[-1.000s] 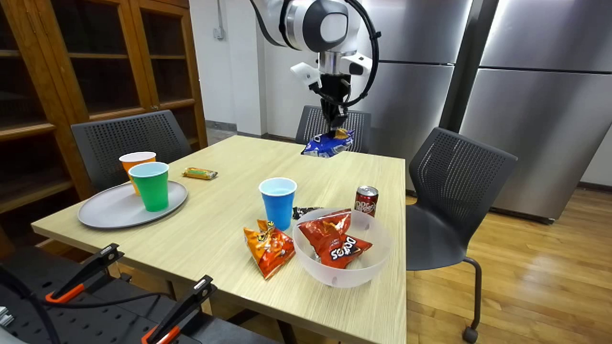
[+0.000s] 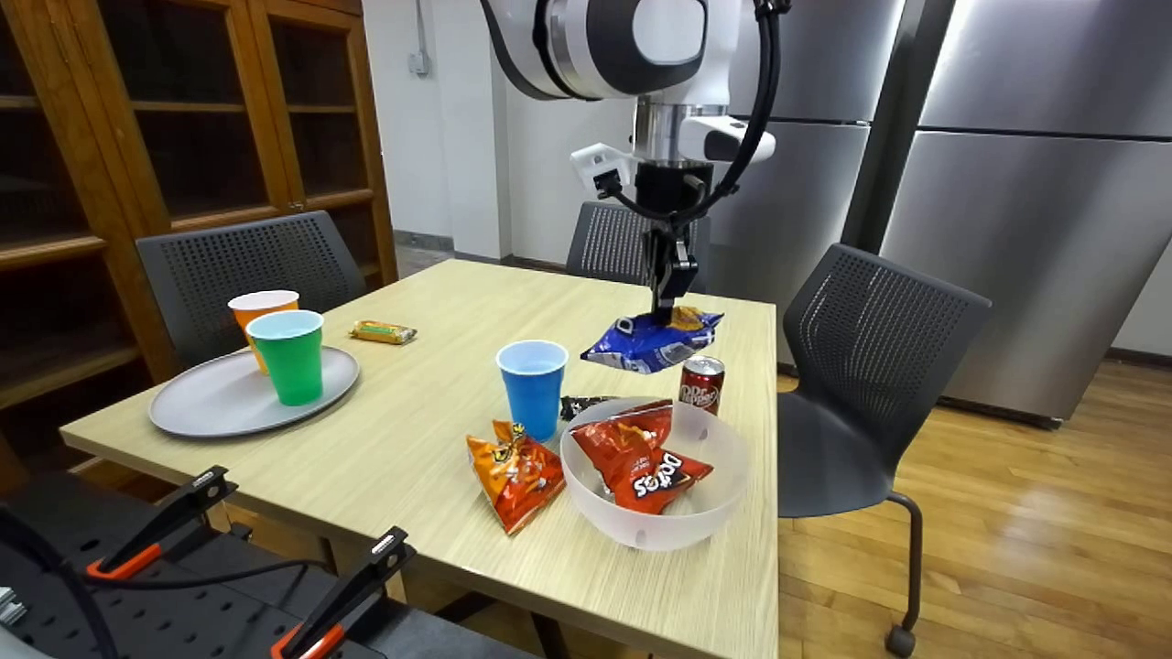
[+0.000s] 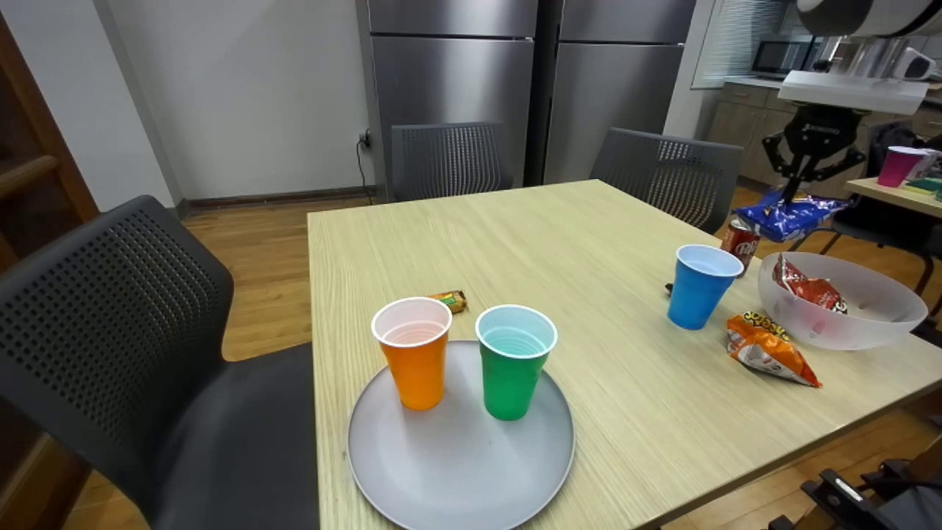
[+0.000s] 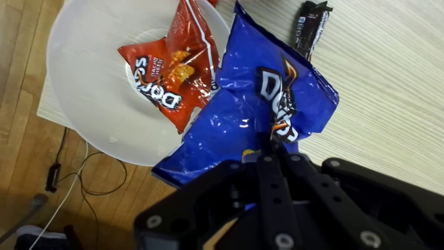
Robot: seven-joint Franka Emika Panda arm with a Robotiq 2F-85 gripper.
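Observation:
A blue Doritos bag (image 2: 650, 342) hangs in the air from my gripper (image 2: 662, 313), whose fingers are shut on it. In the wrist view the blue bag (image 4: 249, 104) spreads out past the fingertips and covers part of the bowl's rim. The frosted bowl (image 2: 720, 500) stands near the table's front right corner, with a red Doritos bag (image 2: 643, 467) inside it. From the second exterior view, the blue bag (image 3: 788, 216) is above and behind the bowl (image 3: 870, 331), clear of it. My gripper (image 3: 792, 196) points straight down.
A blue cup (image 2: 534, 390), an orange chip bag (image 2: 514, 483) and a dark wrapper (image 4: 310, 29) lie close by the bowl. A Dr Pepper can (image 2: 702, 384) stands behind it. The grey plate (image 2: 198, 406) holds orange and green cups. Mid-table is clear.
My gripper, carrying the blue bag, has come from over the far part of the table towards the bowl. The objects on the table have stayed put.

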